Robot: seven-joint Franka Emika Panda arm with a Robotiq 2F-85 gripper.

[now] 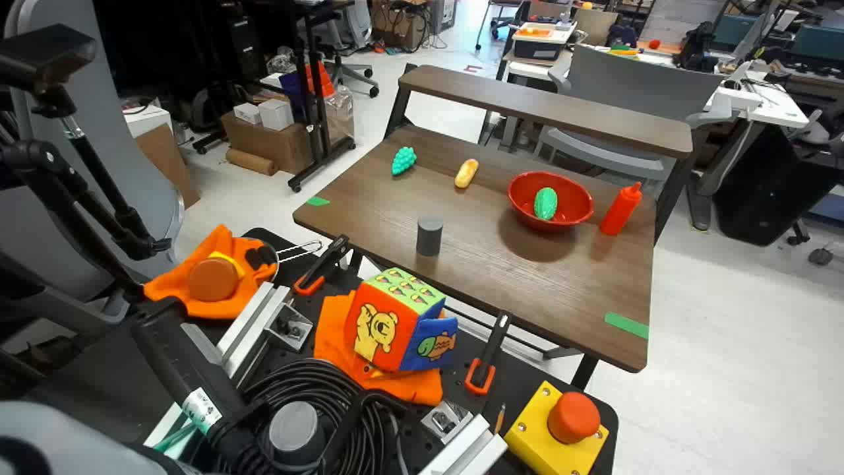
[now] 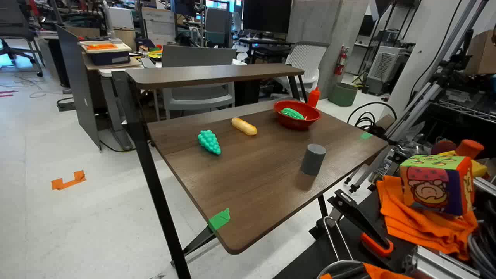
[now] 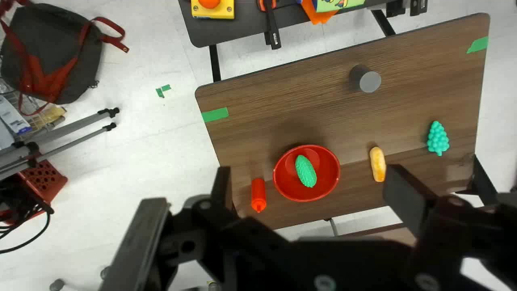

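Note:
Seen from high above in the wrist view, my gripper is open, its dark fingers (image 3: pixel 408 196) wide apart with nothing between them. Far below lies the brown table (image 3: pixel 271 99). On it stands a red bowl (image 3: pixel 332 186) holding a bumpy green oblong toy (image 3: pixel 305 171). Beside the bowl is a red squeeze bottle (image 3: pixel 258 194), upright in the exterior views. A yellow elongated toy (image 2: pixel 244 126) and a teal grape-like toy (image 2: pixel 209 142) lie apart on the tabletop. Nearer the arm's base table, a grey cylinder (image 1: pixel 429 236) stands upright. Neither exterior view shows the gripper.
A raised shelf (image 1: pixel 546 107) runs along the table's far edge. Green tape (image 1: pixel 626 324) marks some edges. The black base table carries a soft picture cube (image 1: pixel 399 320), orange cloth, clamps, coiled cable and a red-and-yellow button box (image 1: pixel 558 431). Much of the brown tabletop is clear.

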